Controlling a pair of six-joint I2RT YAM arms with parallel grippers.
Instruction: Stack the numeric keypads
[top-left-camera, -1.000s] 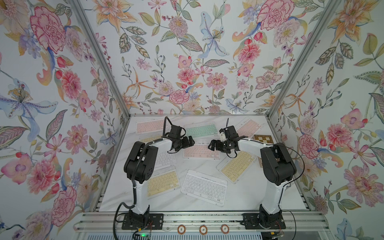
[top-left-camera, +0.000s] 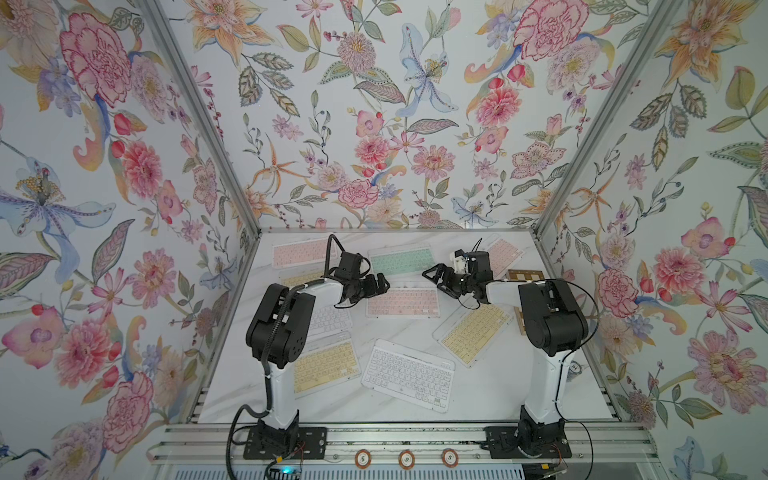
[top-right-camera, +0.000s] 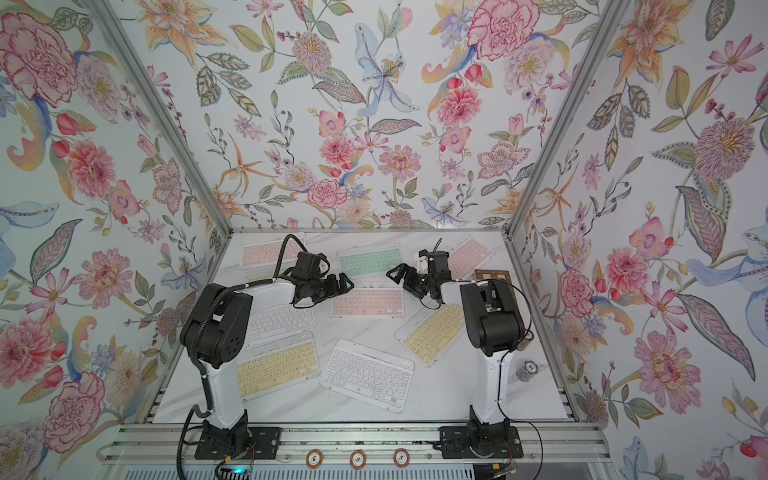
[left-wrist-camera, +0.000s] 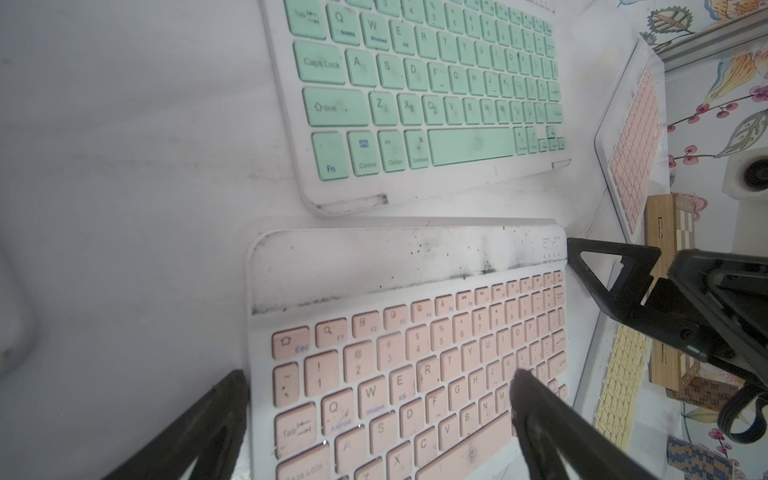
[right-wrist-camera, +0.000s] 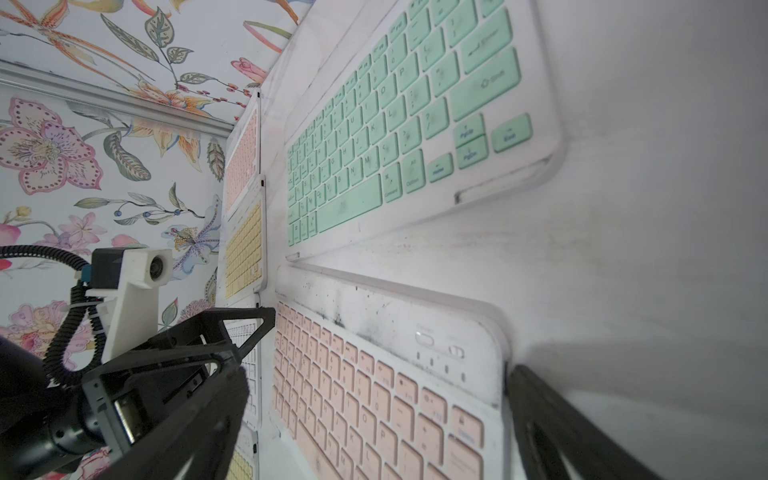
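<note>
A pink keyboard (top-left-camera: 404, 302) lies flat in the middle of the table, just in front of a mint-green keyboard (top-left-camera: 401, 261). At its left end, my left gripper is open, one dark finger outside the white left edge and the other over the keys. My right gripper is open at the opposite end, with one finger just past the right edge and the other above the pink keys. Neither has anything gripped. A white keyboard (top-left-camera: 409, 374) and yellow keyboards (top-left-camera: 328, 368) lie nearer the front.
Another yellow keyboard (top-left-camera: 475, 333) lies angled at front right. Pink keyboards occupy the back left (top-left-camera: 300, 253) and back right (top-left-camera: 504, 256). A wooden frame (top-right-camera: 492, 274) stands by the right edge. Bare tabletop shows at front right.
My right gripper has moved right and slightly back, from over the pink keyboard to its right end. My left arm has stayed nearly still, and the keyboards have not moved.
</note>
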